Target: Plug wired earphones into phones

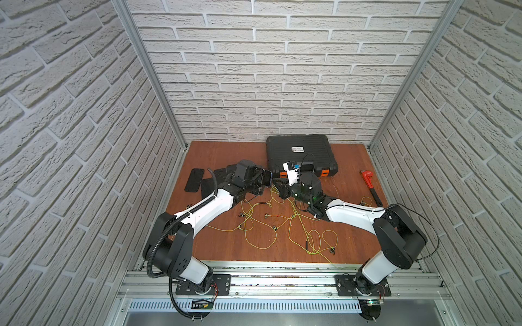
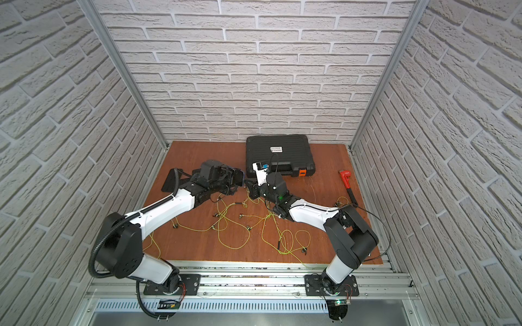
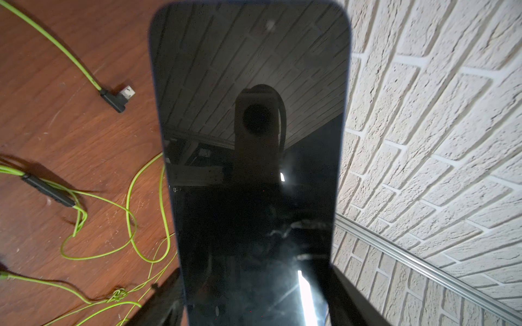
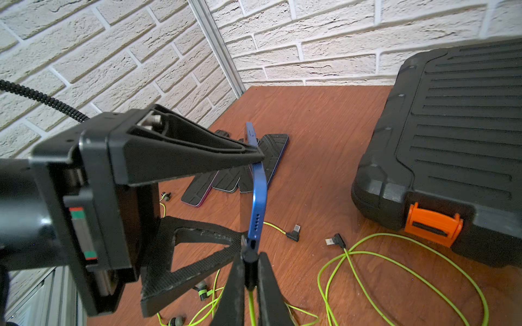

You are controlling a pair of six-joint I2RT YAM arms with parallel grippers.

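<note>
My left gripper is shut on a blue-edged phone (image 4: 259, 184), held upright with its port edge downward in the right wrist view; its black screen (image 3: 250, 163) fills the middle of the left wrist view. My right gripper is shut on a black earphone plug (image 4: 250, 255) with a yellow cable, right at the phone's bottom edge. Whether the plug's tip is inside the port cannot be told. Other yellow earphones (image 1: 310, 239) lie tangled on the wooden table.
A black case (image 4: 435, 135) with orange latches stands at the back. Several phones (image 4: 201, 187) lie at the left. A red pipe wrench (image 1: 369, 182) lies at the far right. The table's back left has phones on it.
</note>
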